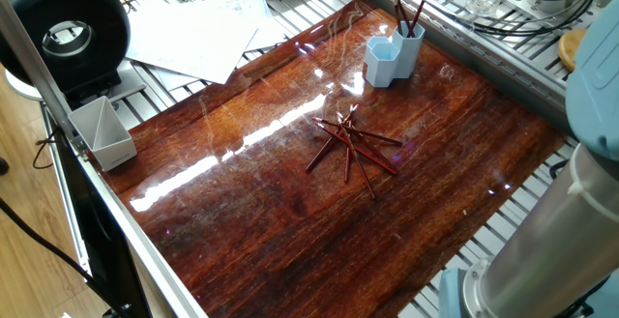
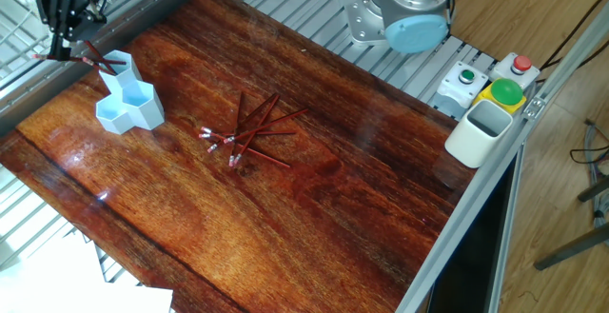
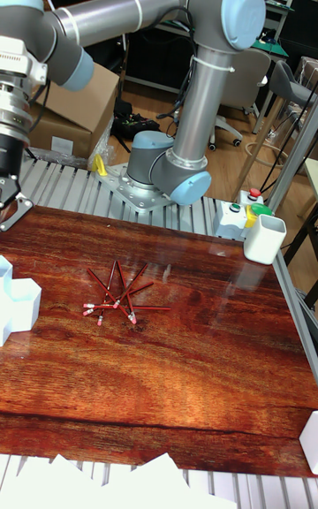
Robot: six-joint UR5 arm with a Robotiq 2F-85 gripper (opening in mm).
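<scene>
Several dark red pencils (image 2: 252, 132) lie crossed in a loose pile at mid-table. In exterior view 2 a pale blue holder of joined hexagonal cups (image 2: 114, 113) stands near the table's far-left edge. Red pencils (image 1: 418, 14) lean out of its rear cup in exterior view 1; the other cups look empty. My dark gripper (image 2: 60, 54) hangs over the rail beside that cup, its fingertips close to the pencils' upper ends. Whether one is between its fingers is too small to tell. Exterior view 1 leaves the gripper out of frame; exterior view 3 shows part of the wrist and the gripper below it at the left edge.
A white bin (image 2: 473, 137) stands at the table's edge beside the button boxes (image 2: 463, 82). At another edge is a white box (image 1: 103, 134). White papers (image 1: 198, 33) lie off the board. Most of the wooden table (image 1: 242, 231) around the pile is bare.
</scene>
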